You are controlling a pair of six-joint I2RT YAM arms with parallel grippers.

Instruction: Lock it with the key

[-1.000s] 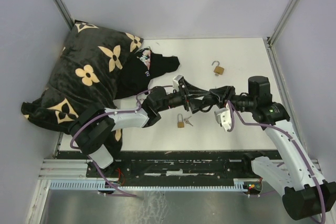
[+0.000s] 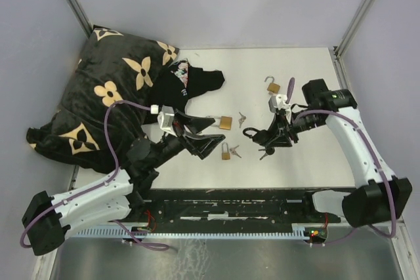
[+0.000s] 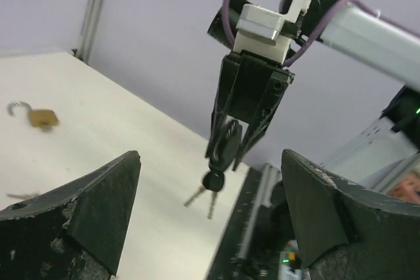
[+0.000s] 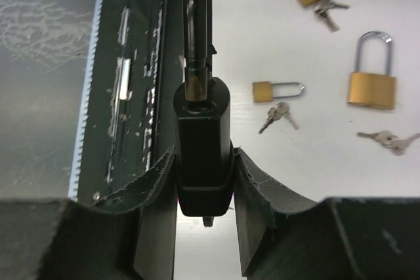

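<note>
A black padlock is clamped between the fingers of my right gripper. In the right wrist view its shackle is seen edge-on, running upward from the body. From above, the dark shackle loop points left. Beneath the lock, two silver key shafts stick out below a small black piece; whether a key sits in the keyhole, I cannot tell. My left gripper stands open to the left of the lock, apart from it, holding nothing.
Brass padlocks lie on the white table: one with keys beside it, one with keys, and an opened one farther back. A patterned cushion and dark cloth fill the left.
My left gripper has drawn back leftward from the lock, where it was a second ago. The right gripper has turned and moved slightly toward the near edge, the lock still in it.
</note>
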